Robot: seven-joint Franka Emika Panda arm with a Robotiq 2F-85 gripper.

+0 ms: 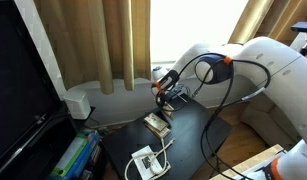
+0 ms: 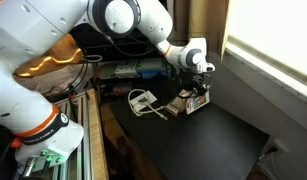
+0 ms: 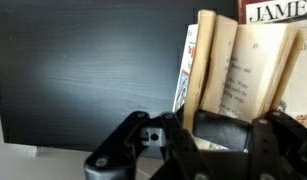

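Note:
An open book with cream pages stands spread and tilted in the wrist view, its printed text partly showing. My gripper is shut right against the lower part of its pages. Whether a thin page or cover lies between the fingers is hidden. In exterior view 2 the gripper is down at the book, which leans up from the dark table. Exterior view 1 shows the gripper low over the table's far side, small and unclear.
A second pale book lies nearby on the dark table. A white device with a cable sits toward the front. Another book, with "JAMES" on its cover, shows at the wrist view's upper right. Much of the table is bare.

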